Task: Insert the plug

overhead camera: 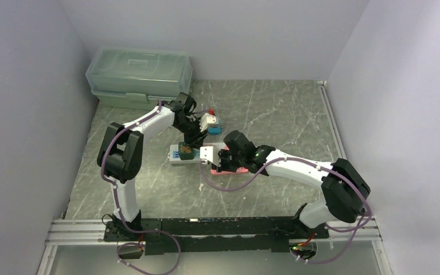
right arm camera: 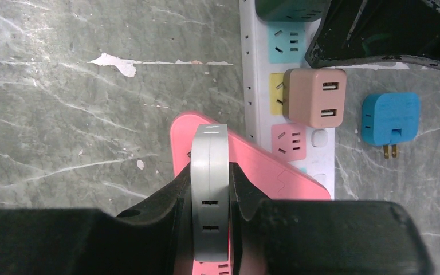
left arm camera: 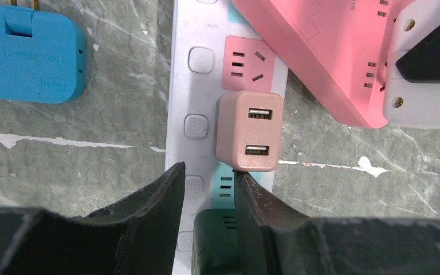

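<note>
A white power strip [left arm camera: 180,143] runs under both arms, carrying a pale pink USB plug [left arm camera: 249,130] and a dark green plug [left arm camera: 215,240]. My left gripper hovers at the pink plug's near side, its fingers close together; what is between them is unclear. My right gripper is shut on a white plug [right arm camera: 209,149], held over the pink strip [right arm camera: 263,177], which lies angled against the white strip. Pink, yellow and cyan socket faces show on the white strip [right arm camera: 252,91].
A blue folding plug [right arm camera: 389,117] lies loose on the marble table beside the strip. A clear green lidded box [overhead camera: 137,74] sits at the back left. The table's right and front areas are mostly clear.
</note>
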